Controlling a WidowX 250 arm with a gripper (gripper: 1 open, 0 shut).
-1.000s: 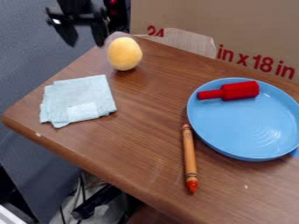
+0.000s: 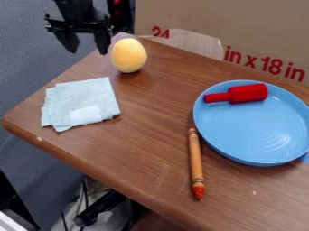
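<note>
The black gripper [image 2: 79, 40] hangs at the upper left, above the far end of the wooden table, open with nothing between its fingers. Right of and below it stands a yellow rounded object [image 2: 128, 56]. A folded pale blue cloth [image 2: 78, 103] lies on the left of the table. An orange crayon [image 2: 196, 162] lies left of a blue plate [image 2: 251, 141], which holds a red cylindrical object with a handle [image 2: 247, 93].
A cardboard box [image 2: 229, 32] stands along the back of the table. The wooden table [image 2: 133, 153] is bare in its middle. Its left edge drops to a grey-blue area.
The gripper has moved a little downward since a second ago. The objects on the table have not moved.
</note>
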